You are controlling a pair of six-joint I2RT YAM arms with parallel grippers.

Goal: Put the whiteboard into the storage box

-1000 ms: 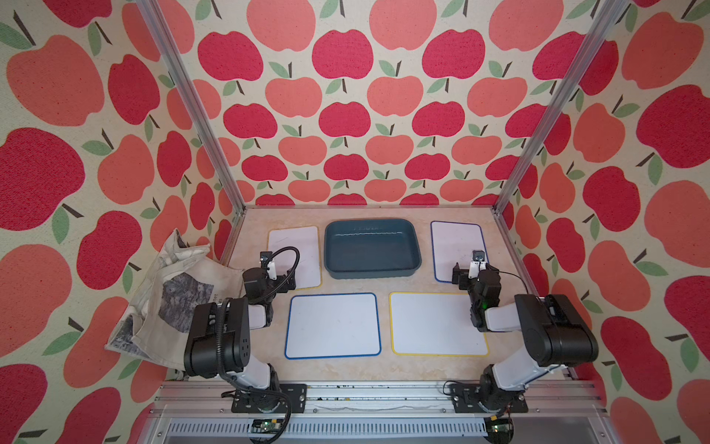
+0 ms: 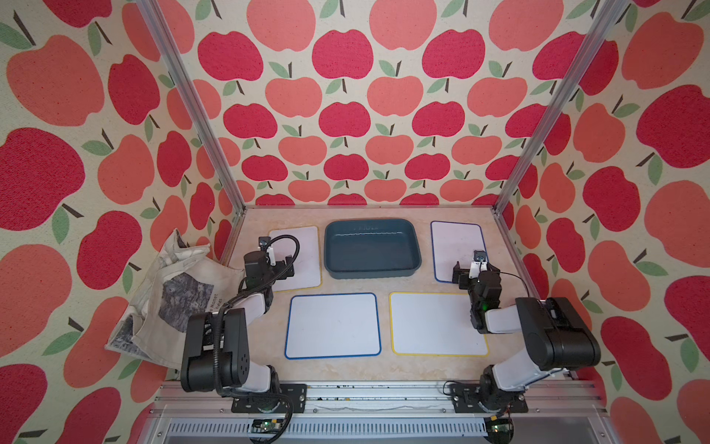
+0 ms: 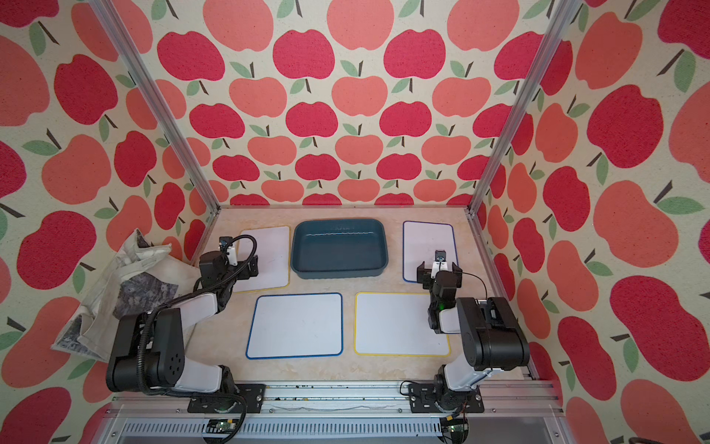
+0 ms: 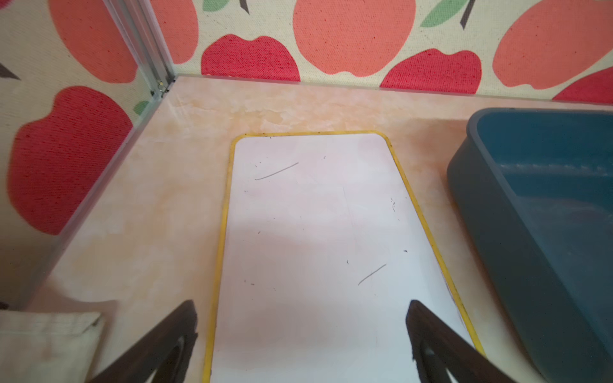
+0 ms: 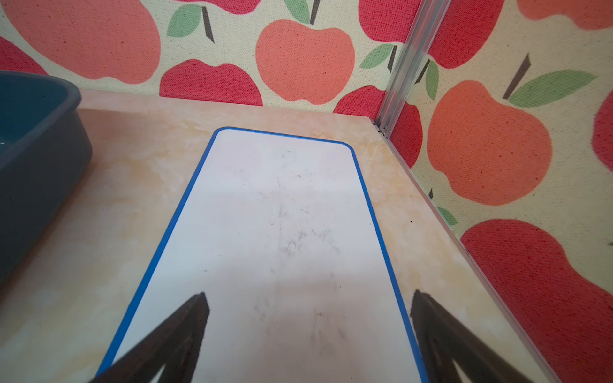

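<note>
Four whiteboards lie flat on the table around the dark teal storage box [image 2: 372, 248]: a yellow-rimmed one [image 4: 319, 242] at back left, a blue-rimmed one [image 5: 274, 229] at back right, a blue-rimmed one [image 2: 332, 325] at front left and a yellow-rimmed one [image 2: 429, 325] at front right. My open left gripper hovers over the back-left board, nothing between its fingers. My right gripper is over the near part of the back-right board, fingers wide apart with nothing between them. The box looks empty.
A cream cloth bag [image 2: 170, 303] lies along the left wall beside the left arm. Apple-patterned walls and metal rails enclose the table. Narrow strips of bare table separate the boards and box.
My left gripper has risen slightly toward the back, over the back-left board. My right arm has shifted only very slightly.
</note>
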